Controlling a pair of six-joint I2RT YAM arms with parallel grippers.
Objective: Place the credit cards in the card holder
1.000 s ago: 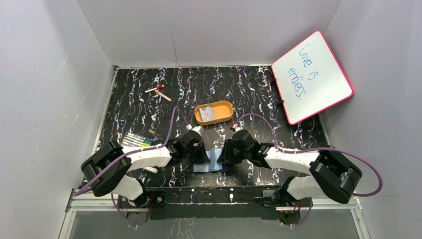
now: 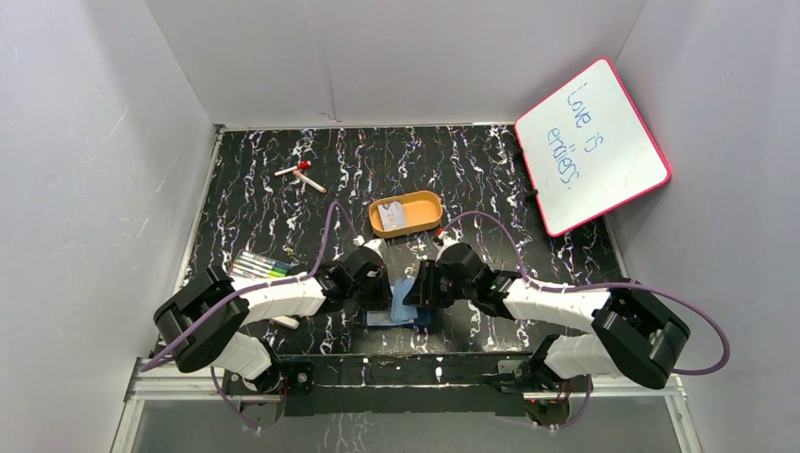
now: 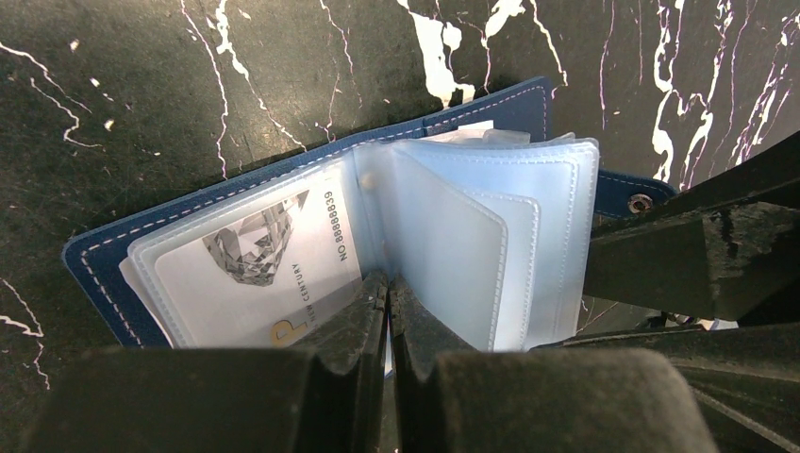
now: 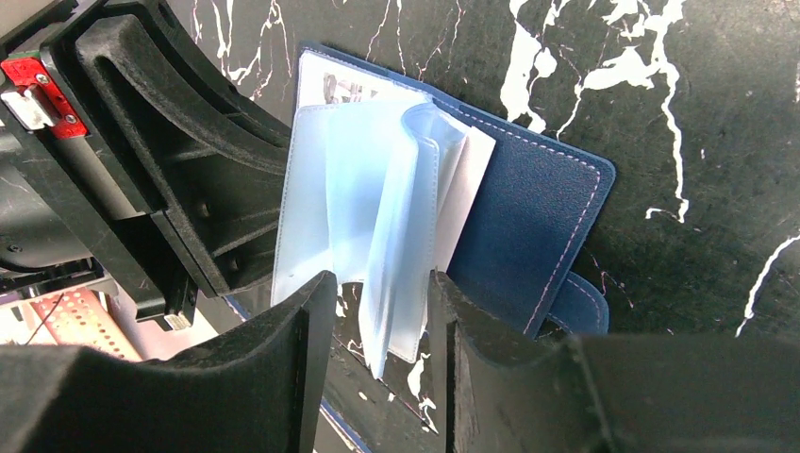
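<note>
The blue card holder (image 2: 425, 319) lies spread out at the table's front, under both grippers. A white card with a diamond print (image 3: 255, 250) sits in its left clear page. Translucent sleeves (image 4: 401, 226) rise and curl on the other side. My left gripper is shut, tips down at the left page near the fold; nothing shows clearly between them. My right gripper stands part open, with the upright sleeve edges between its parted fingers, not clamped. In the top view, another card (image 2: 391, 216) rests in the orange tray (image 2: 422, 209).
Two markers (image 2: 309, 180) lie at the back left, and a pack of pens (image 2: 259, 265) is just behind the left arm. A whiteboard (image 2: 592, 146) leans at the right. Open tabletop surrounds the tray.
My right gripper has shifted slightly left over the holder, and the raised sleeves have bent leftward with it. The left arm has hardly moved.
</note>
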